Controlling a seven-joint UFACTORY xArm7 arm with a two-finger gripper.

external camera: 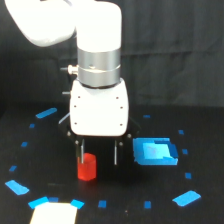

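Observation:
A small red block (87, 169) stands on the black table, below and left of the centre of view. My gripper (98, 152) hangs over it from a white arm, its two thin dark fingers wide apart, so it is open. The left finger tip overlaps the block's upper left edge in this view. The right finger is clear of the block, with dark table showing between them. Whether the left finger touches the block or is only in front of or behind it cannot be told.
To the right lies a blue-edged square (155, 152) with a pale centre. A whitish sheet (53, 213) sits at the front left edge. Blue tape marks are scattered over the table, including a strip (186, 198) at front right. Between them the surface is bare.

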